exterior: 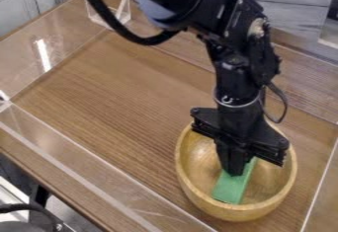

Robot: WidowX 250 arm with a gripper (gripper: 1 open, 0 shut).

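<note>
A wooden bowl (197,181) sits at the lower right of the table, holding a green rectangular object (231,185). My black gripper (240,159) is low over the bowl, its fingers drawn together just above and against the upper end of the green object. Its fingers look shut; whether anything is between them is hidden.
The wooden table (101,112) is mostly clear to the left and back of the bowl. A clear plastic item (103,9) stands at the back left. Dark cables lie at the lower left corner, and a wall runs along the back.
</note>
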